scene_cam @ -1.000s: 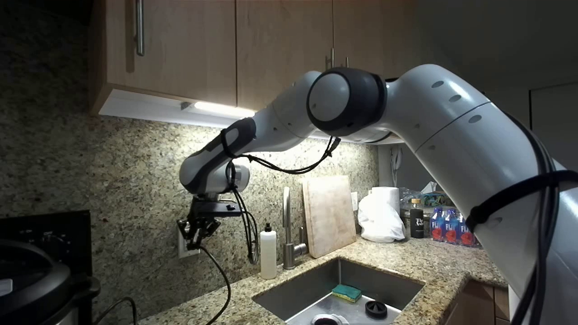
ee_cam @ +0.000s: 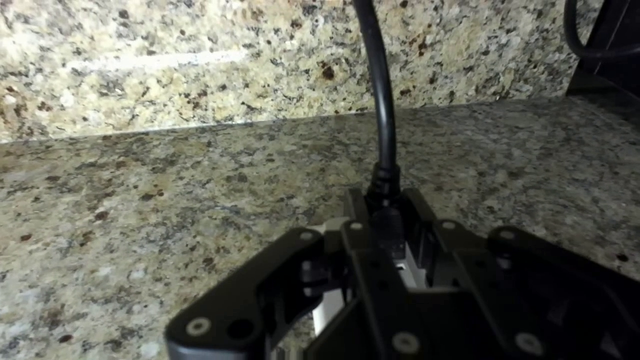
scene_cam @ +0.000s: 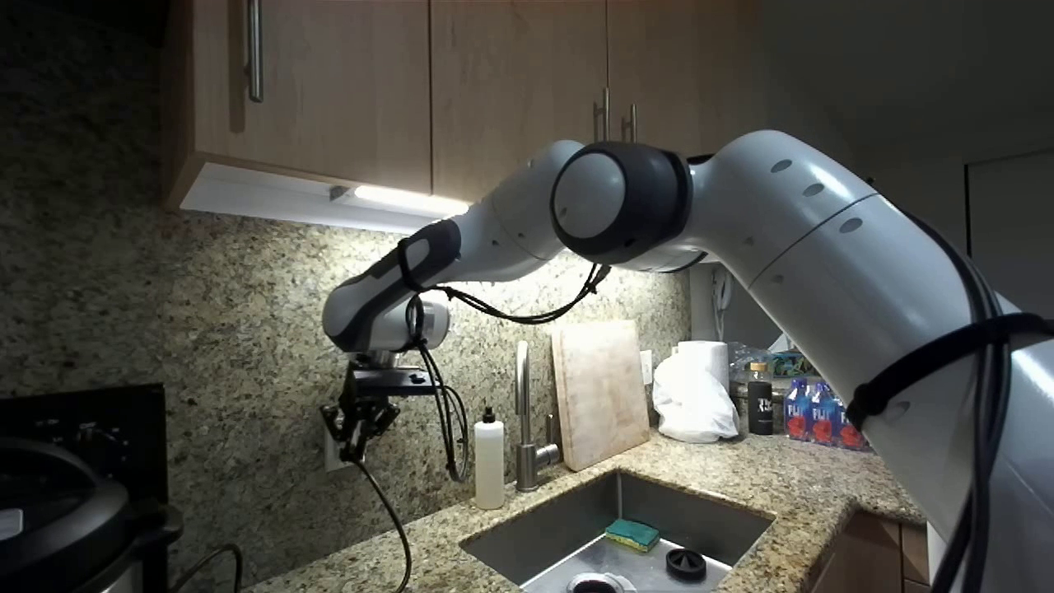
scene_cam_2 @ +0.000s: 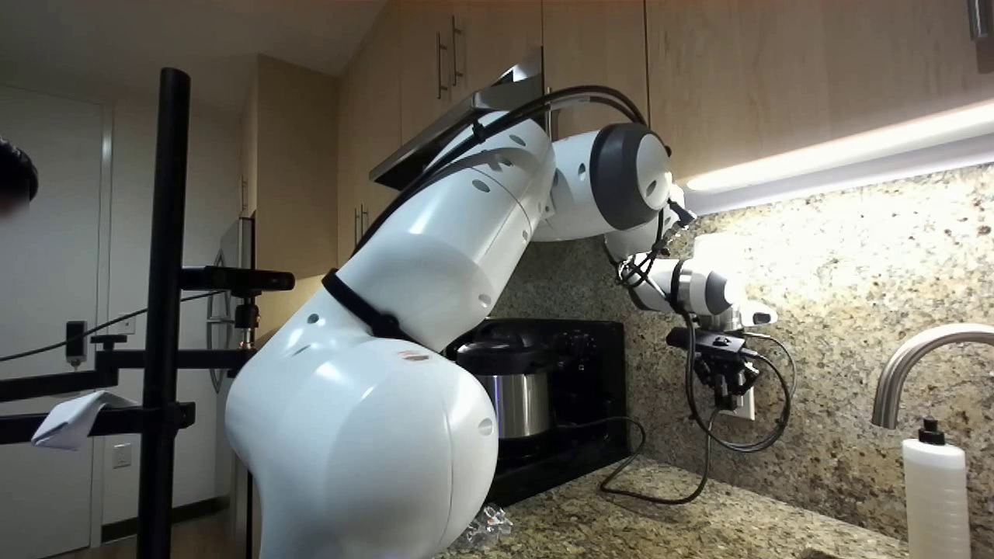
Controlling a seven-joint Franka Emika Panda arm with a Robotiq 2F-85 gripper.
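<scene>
My gripper is shut on a black plug (ee_cam: pixel 387 231) at the end of a black power cord (ee_cam: pixel 384 114). Behind and below the fingers, parts of a white wall outlet (ee_cam: pixel 324 309) show in the wrist view. In the first exterior view, the gripper (scene_cam: pixel 357 441) covers much of that outlet (scene_cam: pixel 333 456) on the granite backsplash. The fingers hide the plug's prongs, so I cannot tell whether they sit in the outlet. From there the cord (scene_cam: pixel 397 519) hangs to the counter, and in the second exterior view it runs toward the pressure cooker (scene_cam_2: pixel 522 396).
A soap bottle (scene_cam: pixel 489 463) and the faucet (scene_cam: pixel 524 425) stand right of the gripper, behind the sink (scene_cam: pixel 553 529). At left is the dark cooker (scene_cam: pixel 59 514). Wooden cabinets (scene_cam: pixel 326 89) hang above the arm. The counter (scene_cam_2: pixel 652 522) below the outlet is mostly clear.
My arm has shifted slightly down, and the gripper sits a little lower and tilts differently. The cord's hanging part has changed its curve slightly. The plug end stays in the gripper.
</scene>
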